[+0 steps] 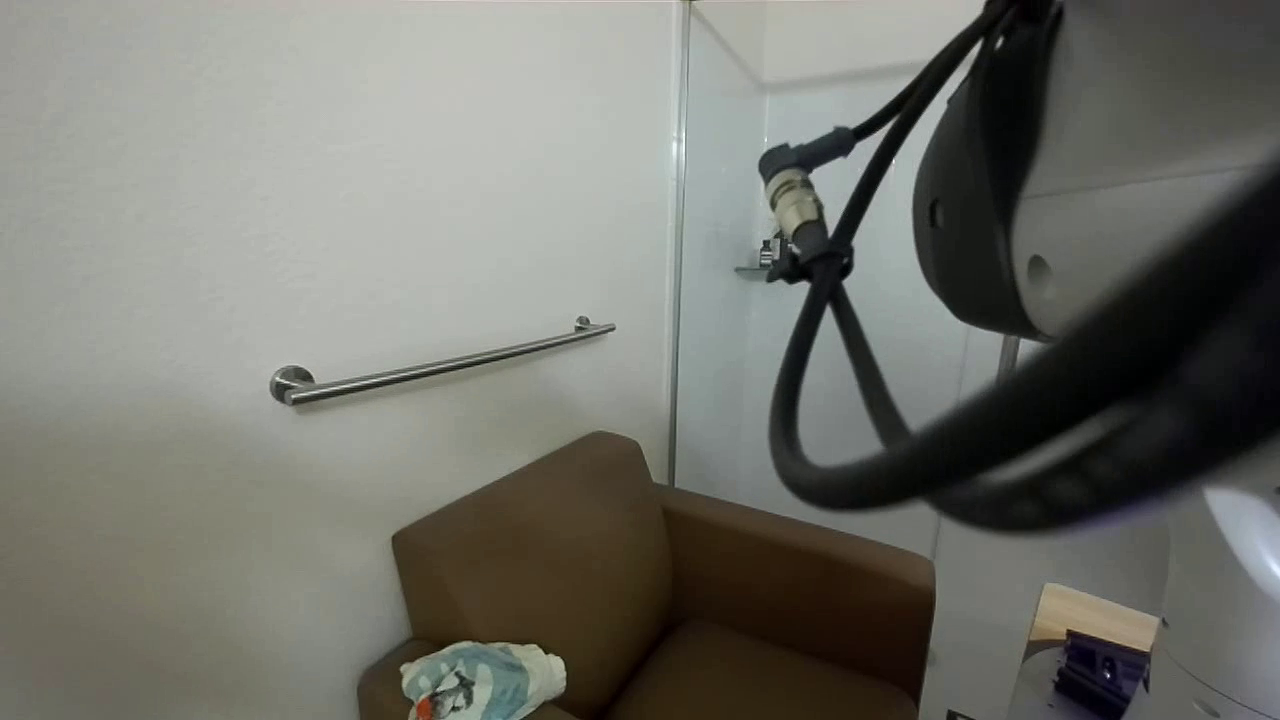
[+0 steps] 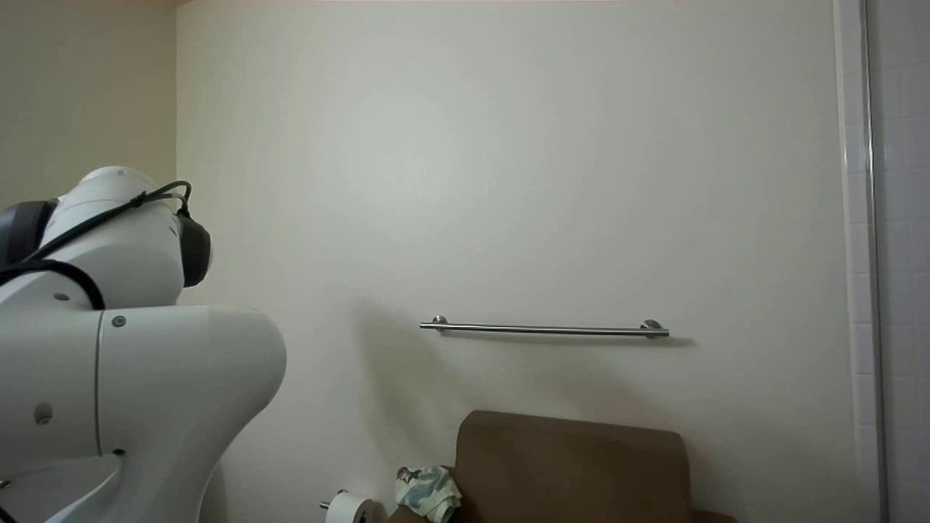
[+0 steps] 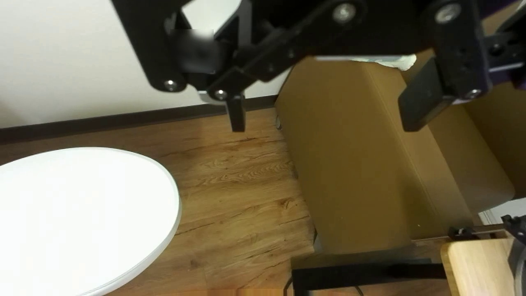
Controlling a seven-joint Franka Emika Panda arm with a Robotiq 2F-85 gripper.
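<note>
In the wrist view my gripper stands open, its two black fingertips wide apart and nothing between them. Below it are the side of a brown armchair and wood floor. A patterned blue and white cloth lies crumpled on the armchair's armrest in the first exterior view. Only a pale edge of the cloth shows under the gripper's linkage in the wrist view. The gripper itself is out of both exterior views.
A round white table stands at the left of the wrist view, with bare floor between it and the chair. A metal towel bar is fixed to the wall above the chair. A toilet paper roll hangs beside the armrest.
</note>
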